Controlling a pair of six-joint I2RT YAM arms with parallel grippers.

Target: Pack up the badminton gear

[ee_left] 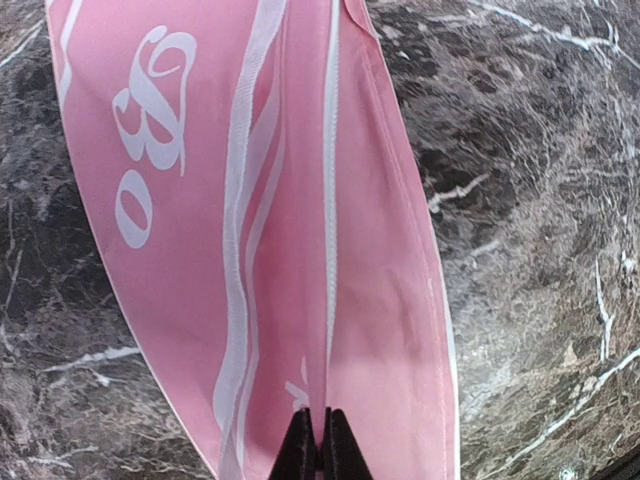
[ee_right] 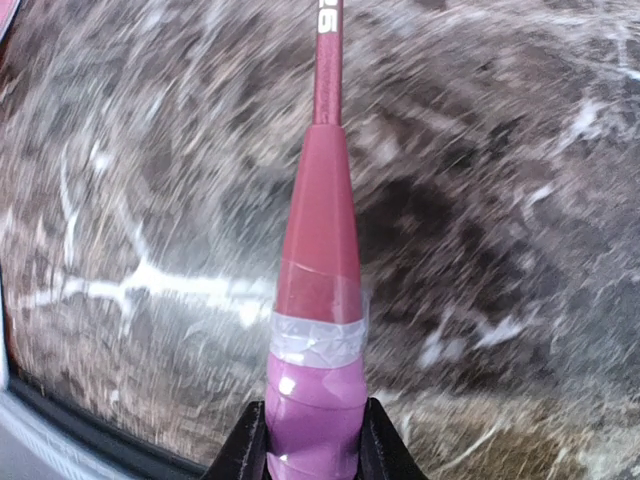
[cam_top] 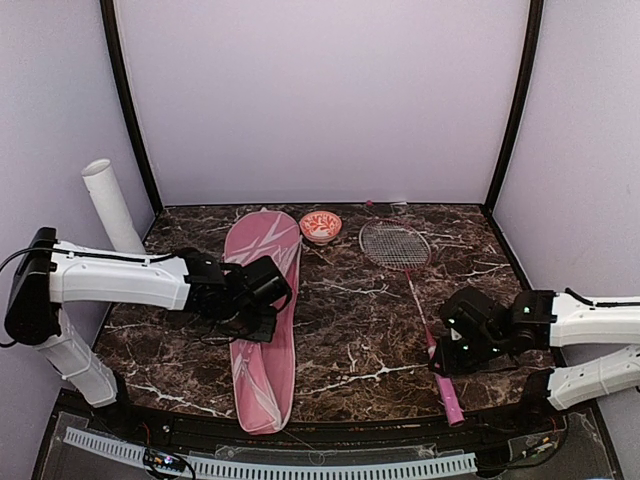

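Observation:
A long pink racket bag (cam_top: pixel 263 385) lies on the left half of the table, its zipped mouth parted along its length. My left gripper is shut on the upper flap of the bag, and the fabric is drawn up into a fold (ee_left: pixel 316 250) that runs to the fingertips. To the right, the badminton racket (cam_top: pixel 395 245) points away toward the back, head far and handle near. Around its purple grip (ee_right: pixel 316 395) my right gripper is shut. The top view hides both sets of fingertips behind the wrists.
An orange patterned bowl (cam_top: pixel 321 226) stands at the back, close beside the bag. A white tube (cam_top: pixel 112 205) stands at the left wall. Small pink and white bits (cam_top: pixel 370 204) lie along the back edge. Bare marble (cam_top: pixel 345 310) separates bag and racket.

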